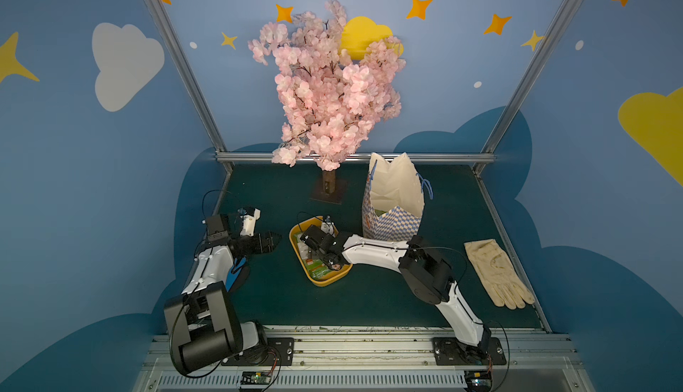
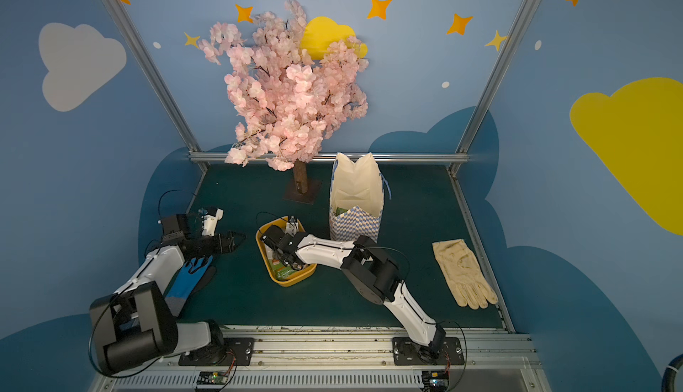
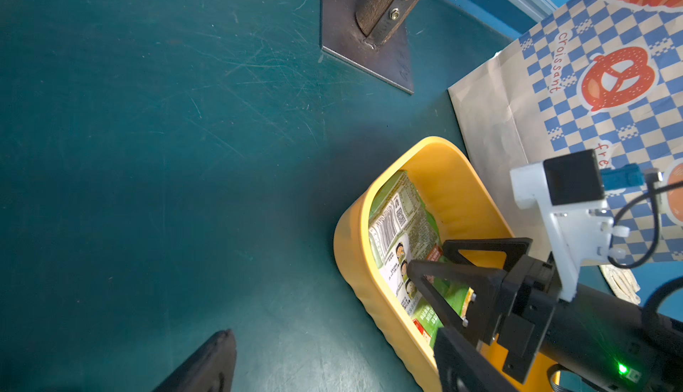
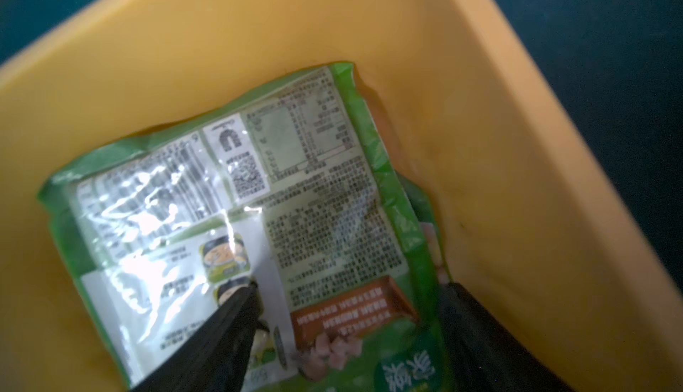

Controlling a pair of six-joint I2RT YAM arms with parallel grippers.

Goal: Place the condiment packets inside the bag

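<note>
A yellow bin holds green condiment packets, the top one lying flat with its printed back up. My right gripper is open down inside the bin, fingertips over that packet. To the bin's left, my left gripper hovers with fingers apart and nothing between them; the left wrist view looks toward the bin. The checkered paper bag stands upright behind and right of the bin, its top open, with something green inside.
A blossom tree on a metal base stands behind the bin. A beige glove lies at the right. A blue item lies under my left arm. The table is clear left of the tree base.
</note>
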